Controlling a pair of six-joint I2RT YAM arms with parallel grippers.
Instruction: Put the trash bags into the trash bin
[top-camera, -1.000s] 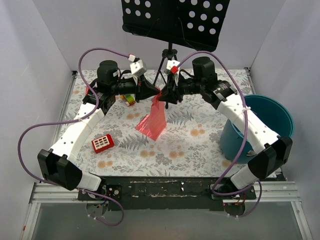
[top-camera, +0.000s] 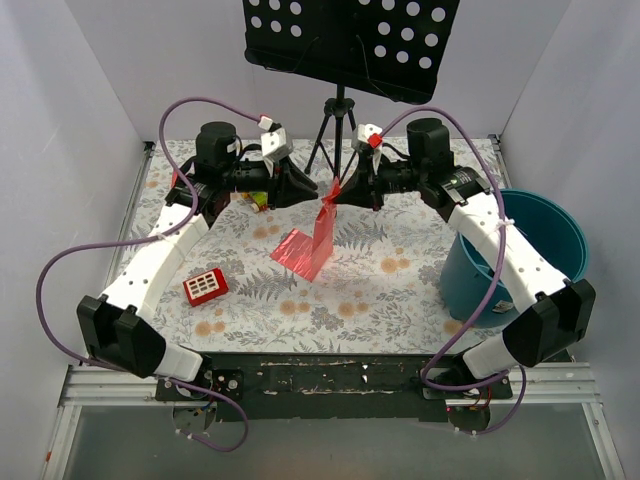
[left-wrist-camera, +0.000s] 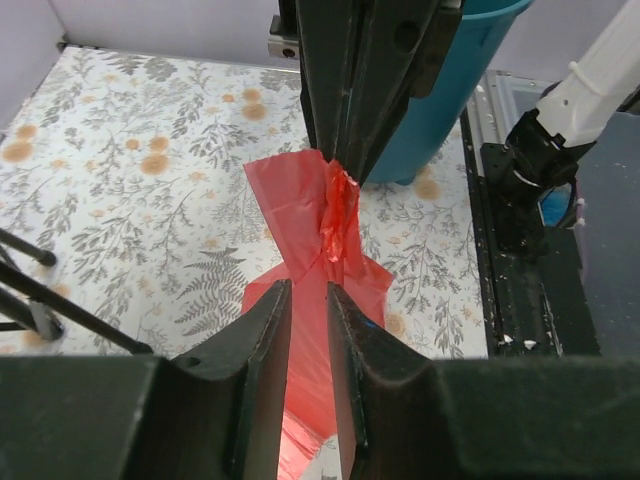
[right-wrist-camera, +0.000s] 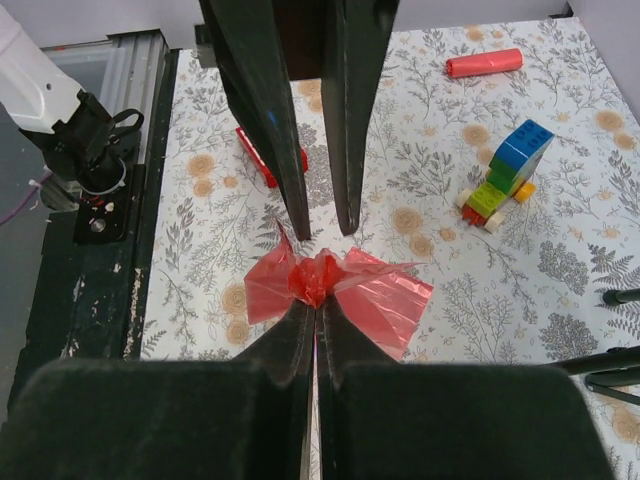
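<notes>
A thin red plastic bag (top-camera: 322, 238) hangs bunched at its top, its lower part spreading toward the flowered cloth. My right gripper is shut on the bag's gathered neck. Close by on the left, my left gripper (top-camera: 314, 188) is part open, a gap showing between its fingertips in both wrist views. In the left wrist view the bag (left-wrist-camera: 300, 215) shows beyond those fingers, and nothing is seen pinched there. The teal trash bin (top-camera: 470, 285) stands at the right; my right arm partly covers it, and its floor is hidden.
A black music stand (top-camera: 340, 105) rises at the back with its legs near the grippers. A red toy box (top-camera: 206, 287) lies at front left. Behind the left arm are coloured blocks (right-wrist-camera: 510, 165), and a red cylinder (right-wrist-camera: 484, 63) lies farther off. The cloth's front middle is clear.
Both grippers were together at the bag's neck. My right gripper has since shifted right with the bag's top, opening a space between it and the left gripper, which no longer touches the bag.
</notes>
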